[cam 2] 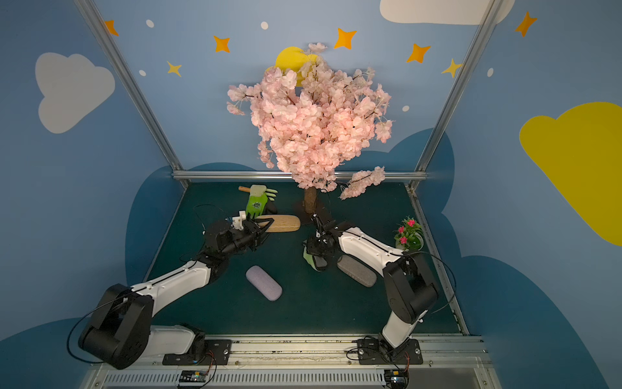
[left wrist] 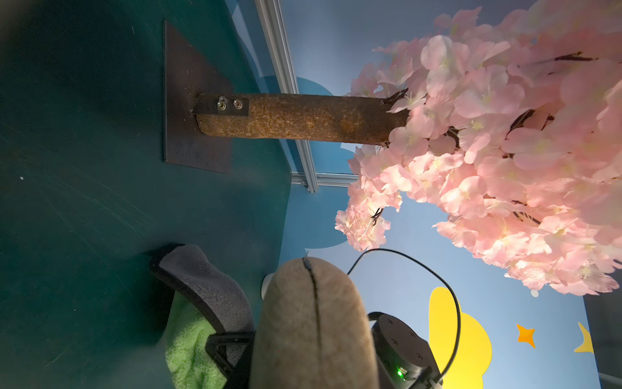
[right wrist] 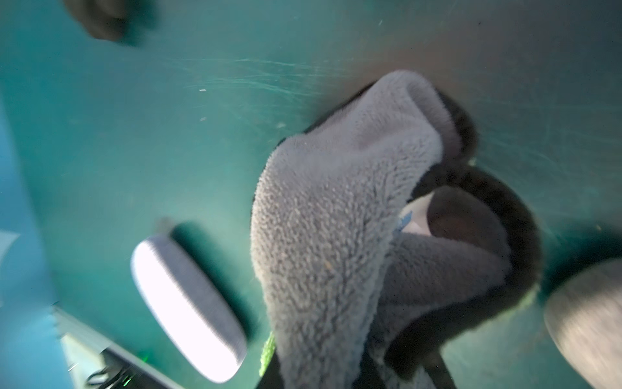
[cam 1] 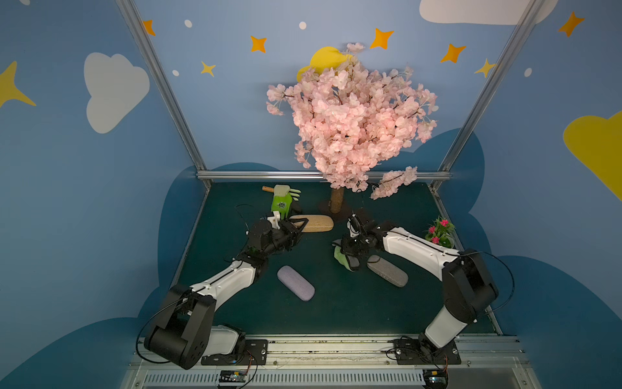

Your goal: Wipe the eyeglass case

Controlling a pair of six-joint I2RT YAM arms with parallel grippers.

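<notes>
A beige eyeglass case (cam 1: 316, 223) is held in my left gripper (cam 1: 294, 228), which is shut on one end and raises it near the tree trunk; in the left wrist view the case (left wrist: 314, 324) points forward from the fingers. My right gripper (cam 2: 316, 244) is shut on a grey-and-green cloth (right wrist: 324, 227), right of and slightly below the beige case in the overhead views, apart from it. A lilac case (cam 1: 295, 282) lies at front centre, and a dark grey case (cam 1: 386, 270) lies just right of the cloth.
A cherry tree on a trunk (cam 1: 336, 199) stands at the back centre. A green glove and hand rake (cam 1: 281, 197) lie at back left, a potted flower (cam 1: 440, 231) at right. The front of the green floor is mostly clear.
</notes>
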